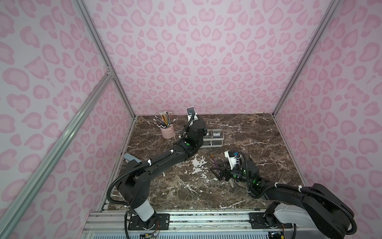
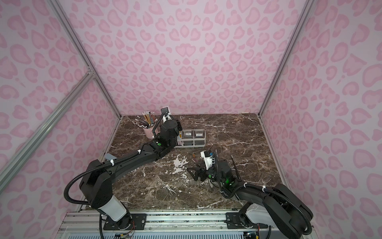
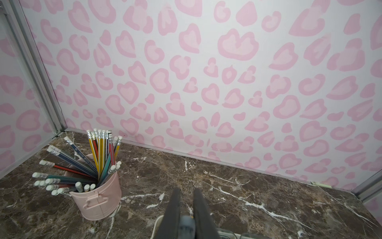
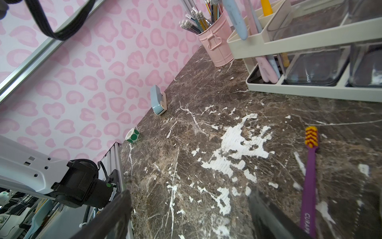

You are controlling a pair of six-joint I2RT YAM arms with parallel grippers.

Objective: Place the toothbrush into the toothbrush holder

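The toothbrush holder (image 4: 274,48) is a cream two-tier rack at the back middle, partly behind my left arm in the top views. Pink and yellow handles stand in its left slots. In the right wrist view, a light blue toothbrush (image 4: 235,19) slants down at the rack's left corner, its lower end overlapping the upper rim; whether it is inside a slot I cannot tell. My left gripper is over the rack, shut on something grey-blue, which appears to be this brush. A purple toothbrush (image 4: 309,181) lies on the table. My right gripper stands open beside it, empty.
A pink bucket of pencils (image 3: 99,201) stands left of the rack. Clear bins (image 4: 316,65) fill the rack's other sections. A blue box (image 4: 157,99) lies at the table's left edge. Table right of the rack is clear.
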